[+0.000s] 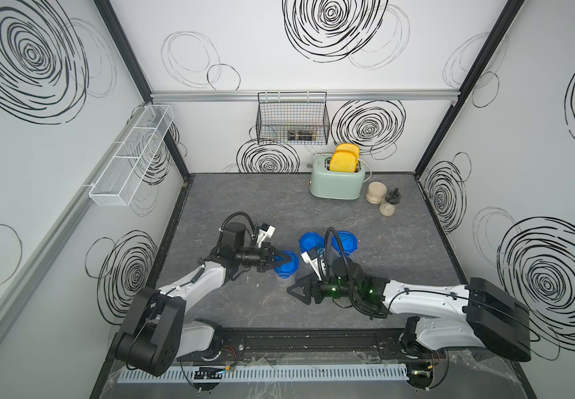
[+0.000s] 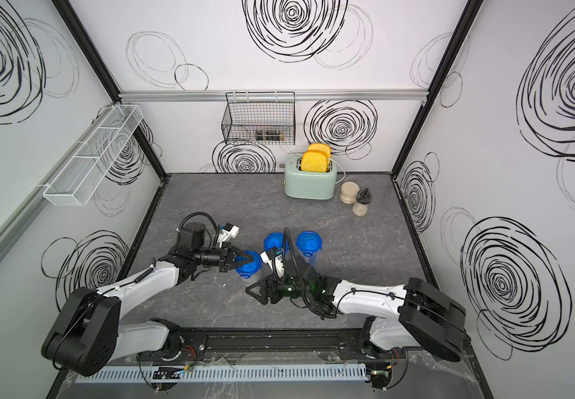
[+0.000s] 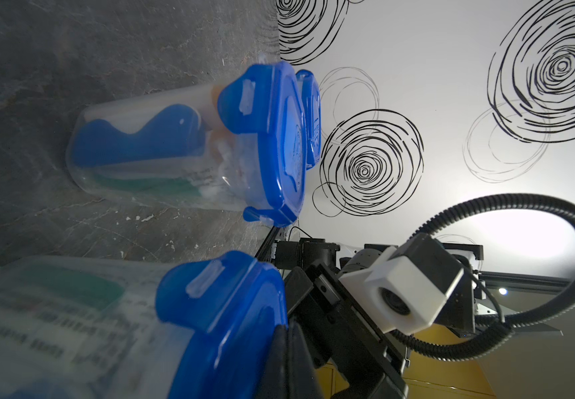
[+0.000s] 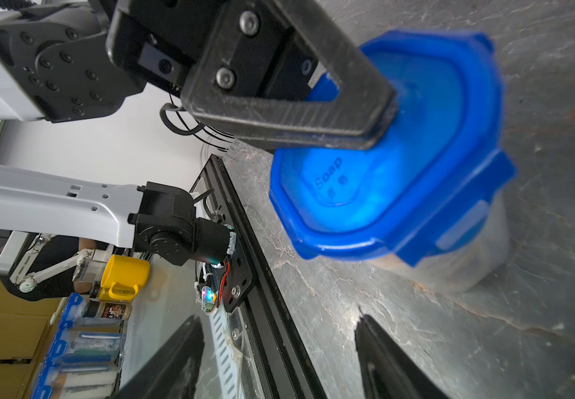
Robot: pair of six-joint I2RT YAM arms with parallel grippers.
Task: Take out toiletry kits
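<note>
Three clear containers with blue lids stand on the grey counter. The nearest (image 4: 420,173), its lid marked "Soap", has my left gripper (image 1: 282,258) at its lid; that gripper is shut, with its tips over the lid. Two more, one at middle (image 1: 311,240) and one at right (image 1: 344,240), stand behind, both tops in view. My right gripper (image 1: 300,290) is low at the front, just right of and in front of the nearest container; in the right wrist view its fingers are parted, nothing between them.
A mint toaster (image 1: 335,183) with yellow slices stands at the back, beside a beige jar (image 1: 376,193) and a dark-topped shaker (image 1: 388,204). Wire baskets hang on the back and left walls. The rear left of the counter is clear.
</note>
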